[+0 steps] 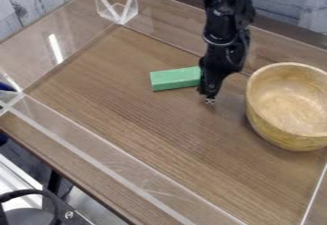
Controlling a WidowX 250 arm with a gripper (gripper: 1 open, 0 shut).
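Note:
The dark robot arm reaches down from the top of the camera view, its gripper (208,97) low over the tabletop, shut, just at the right end of a green block (171,79). That block lies flat, its right end partly hidden by the gripper. A large tan bowl (288,109) stands to the right of the gripper. Whether the fingertips touch the block is hard to tell.
The wooden table (141,152) is clear in front and to the left. A clear plastic piece (118,9) sits at the back left, and a transparent strip runs along the left edge. Black cables lie at the lower left corner.

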